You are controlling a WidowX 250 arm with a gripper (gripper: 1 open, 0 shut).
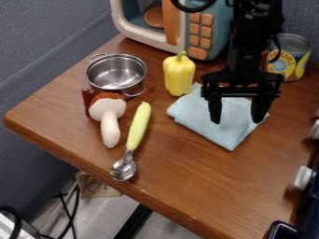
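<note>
My black gripper [236, 110] hangs over the right part of a folded pale-blue cloth [197, 119], its two fingers spread apart and pointing down, with nothing visible between them. Whether the fingertips touch the cloth I cannot tell. A yellow pepper [178, 77] stands just behind the cloth. A green-handled scoop [138, 129] lies to the left, beside a toy mushroom [108, 114].
A steel pot [116, 73] sits at the back left, a toy microwave [156, 21] and a can [286, 63] at the back. Dark objects with white knobs line the right edge. The front of the wooden table [212, 191] is clear.
</note>
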